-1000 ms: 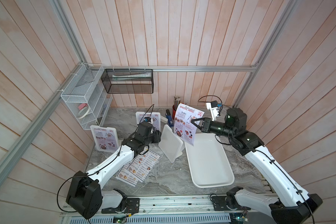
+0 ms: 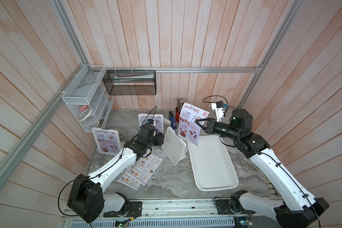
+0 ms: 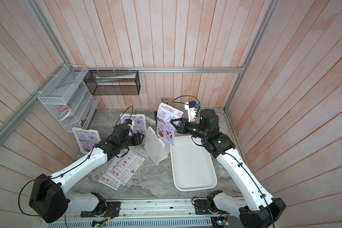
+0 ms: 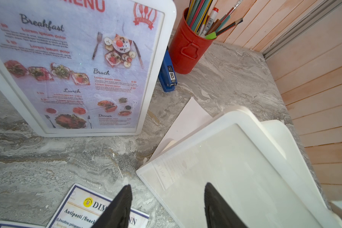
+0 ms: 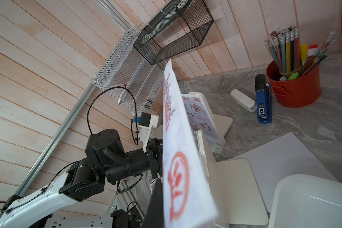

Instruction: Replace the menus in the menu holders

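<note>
Held up in the air over the back of the table, a Special Menu sheet (image 2: 190,121) has its right edge in my right gripper (image 2: 197,121), which is shut on it. The sheet shows nearly edge-on in the right wrist view. Below and left of it stands an empty white menu holder (image 4: 216,171), tilted on its base. My left gripper is part open, with nothing between its fingers, above the table beside that holder's left edge. Two other holders, one at the back (image 4: 76,76) and one at the left (image 2: 107,141), contain Special Menu sheets. Different menu sheets (image 2: 146,167) lie flat near the left arm.
A white tray (image 2: 231,182) lies on the right, empty. Behind the holders are a red pencil cup (image 5: 296,89), a blue stapler (image 5: 263,99) and a small white object (image 5: 243,100). A blank white sheet (image 5: 283,163) lies by the empty holder. Wire shelves (image 2: 83,91) hang at left.
The held menu sheet has risen slightly and shifted a little to the right with my right gripper. The left arm looks unchanged.
</note>
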